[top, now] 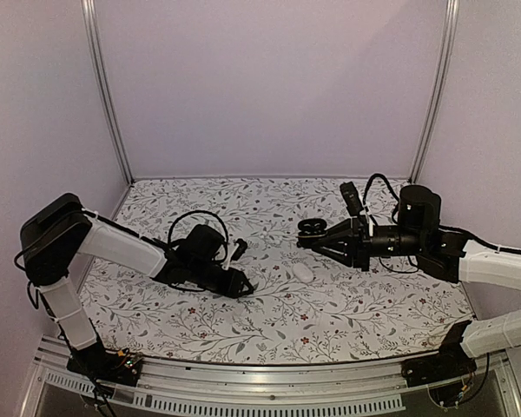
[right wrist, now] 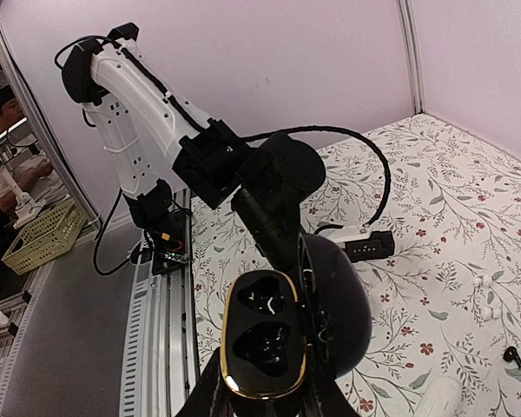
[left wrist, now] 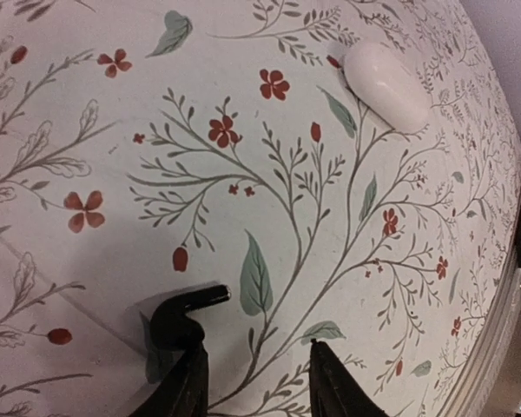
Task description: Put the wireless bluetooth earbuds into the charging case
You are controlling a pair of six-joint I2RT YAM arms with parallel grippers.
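Observation:
A black earbud (left wrist: 178, 320) lies on the floral mat in the left wrist view; another shows small at the right (right wrist: 512, 356) in the right wrist view. My left gripper is low over it, fingers part open with nothing visible between them, one fingertip at the earbud's lower edge. My right gripper (top: 326, 239) is shut on the open charging case (right wrist: 265, 330), held up in the air with its two dark empty wells facing the wrist camera.
A white rounded object (left wrist: 386, 87) lies on the mat to the right of the earbud, below the right gripper. The mat (top: 347, 321) is clear toward the front. Walls enclose the back and sides.

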